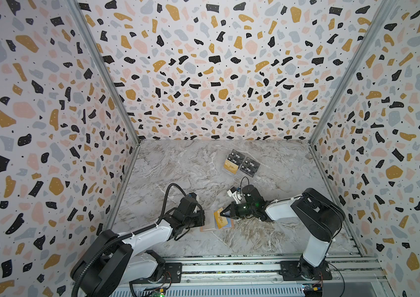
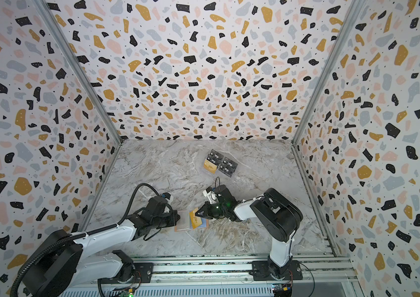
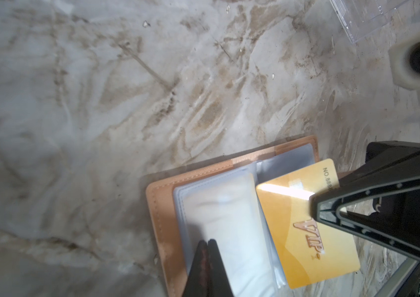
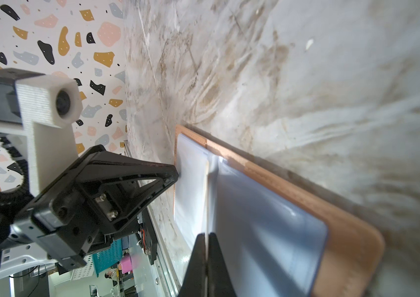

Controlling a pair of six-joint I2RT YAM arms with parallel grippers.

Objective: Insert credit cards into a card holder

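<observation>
An open tan card holder (image 3: 162, 217) with clear pockets lies on the marbled table, in front of both arms. A gold VIP card is tilted over its right-hand pocket; in the right wrist view the card (image 4: 207, 190) is edge-on, a thin line running to the fingertips. My right gripper is shut on that card. At the holder's left side, my left gripper is shut, and nothing shows between its fingers. Whether its tips touch the holder I cannot tell. The card's lower edge lies over the pocket, with no clear sign of being inside.
Two clear trays stand farther back: one holds black cards and a gold card (image 1: 230, 165), the other black VIP cards (image 1: 251, 166). Bare table lies left of the trays. The two grippers are close together over the holder.
</observation>
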